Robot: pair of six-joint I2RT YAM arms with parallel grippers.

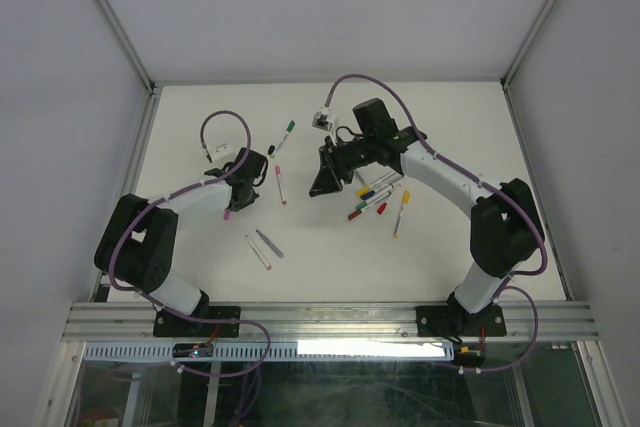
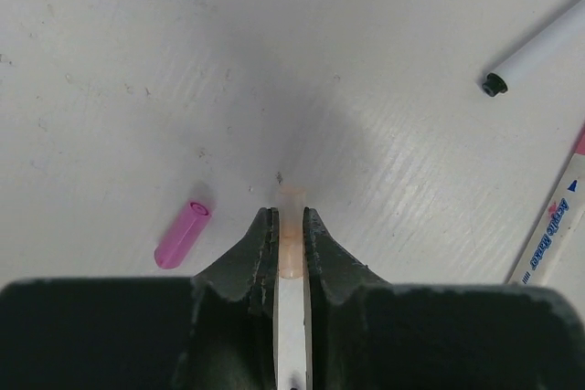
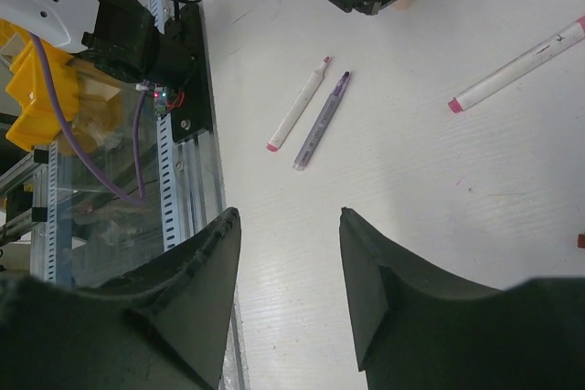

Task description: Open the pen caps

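Between the fingers of my left gripper is a white pen (image 2: pixel 292 321) with a pale peach end (image 2: pixel 292 248); the gripper is shut on it. A loose magenta cap (image 2: pixel 183 235) lies on the table just left of these fingers. From above, the left gripper (image 1: pixel 245 200) is low over the left of the table and hides most of the pen. My right gripper stands open with nothing between its fingers; in the top view it hangs near the table's middle.
A pink-ended pen (image 3: pixel 299 105) and a purple pen (image 3: pixel 323 121) lie side by side at the front left. Another pink-ended pen (image 1: pixel 280 185) is right of the left gripper. Several pens and a red cap (image 1: pixel 382 208) lie beside the right arm. The front middle is clear.
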